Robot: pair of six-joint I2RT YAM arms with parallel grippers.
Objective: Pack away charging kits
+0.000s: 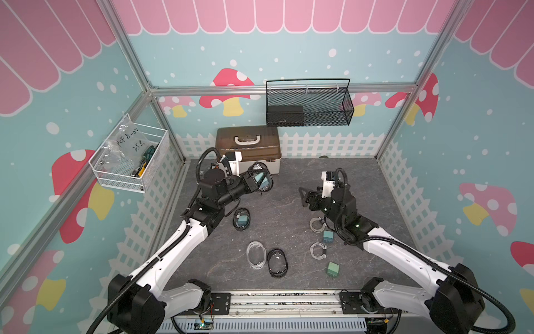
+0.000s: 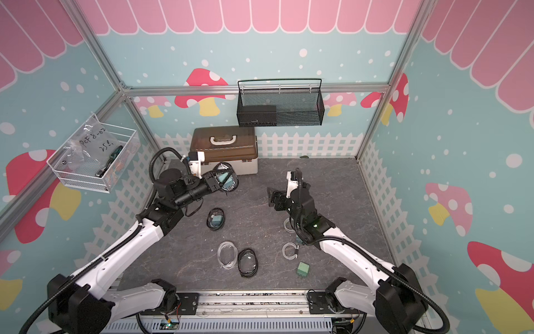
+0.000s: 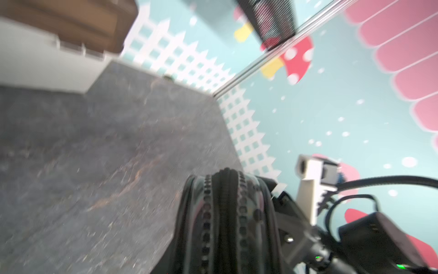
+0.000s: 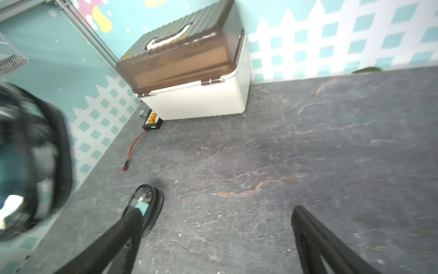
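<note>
A black oval case with a clear window and something blue-green inside hangs in the air before the toolbox, with my left gripper shut on its edge. Its zipped edge fills the low middle of the left wrist view. A like case lies on the floor at the left. My right gripper is above the floor, fingers apart, with nothing between its fingers in the right wrist view. Grey cable coils, an empty-looking black case, a blue charger and a green charger lie nearer the front.
The toolbox with a brown lid stands closed at the back. A black wire basket hangs on the back wall, a white basket on the left wall. Floor is clear at the back right.
</note>
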